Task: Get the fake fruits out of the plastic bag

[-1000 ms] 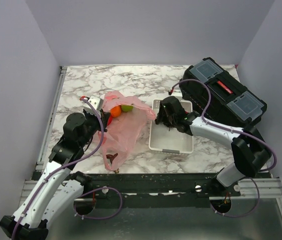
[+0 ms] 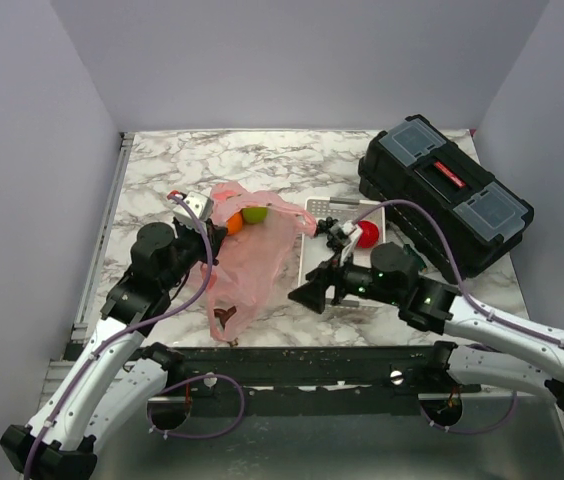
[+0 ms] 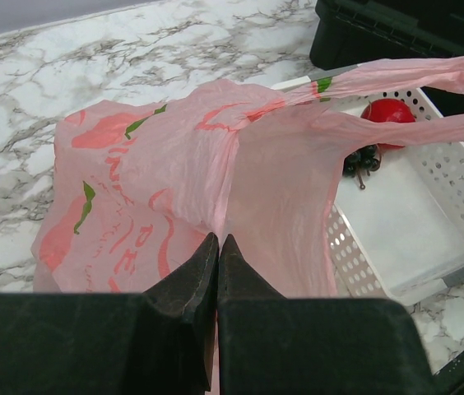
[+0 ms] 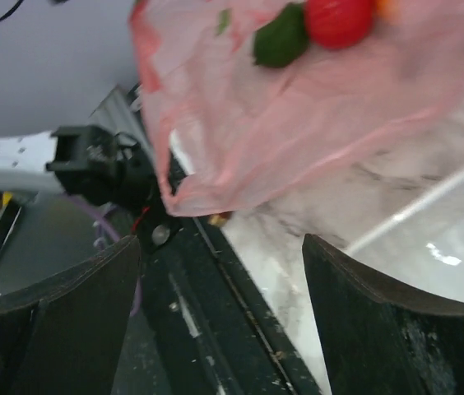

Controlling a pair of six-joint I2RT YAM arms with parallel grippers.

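The pink plastic bag (image 2: 252, 265) lies open on the left of the table. My left gripper is shut on a fold of it, holding it up. Inside show an orange (image 2: 234, 223), a lime-green fruit (image 2: 254, 214), a red fruit (image 4: 339, 22) and a dark green piece (image 4: 281, 39), the last two clear in the right wrist view. To the bag's right, the white tray (image 2: 322, 285) bears another red fruit (image 2: 368, 234) and a dark bunch of small fruits (image 3: 362, 162). My right gripper is open and empty, over the tray's left front side.
A black toolbox (image 2: 447, 190) stands at the back right, close to the tray. A dark green thing (image 2: 415, 258) lies between the two. Marble tabletop (image 2: 262, 160) is bare behind the bag; a dark rail (image 2: 292, 362) runs along the front.
My right gripper has come away from the back of the tray, towards the front and left. The red fruit now shows lying in the tray. The left arm and bag look nearly unmoved.
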